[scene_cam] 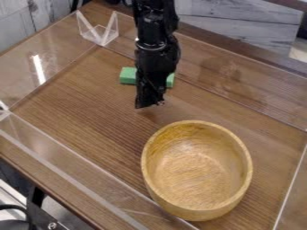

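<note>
My black gripper point(149, 99) hangs from the top centre over the wooden table, its tip low and shut, with nothing seen between its fingers. Just behind it lies a green block point(128, 75), partly hidden by the arm. A large yellow bowl point(196, 193) stands at the front right, apart from the gripper.
The wooden table point(72, 117) is clear to the left and right of the gripper. A clear plastic object point(100, 29) stands at the back left.
</note>
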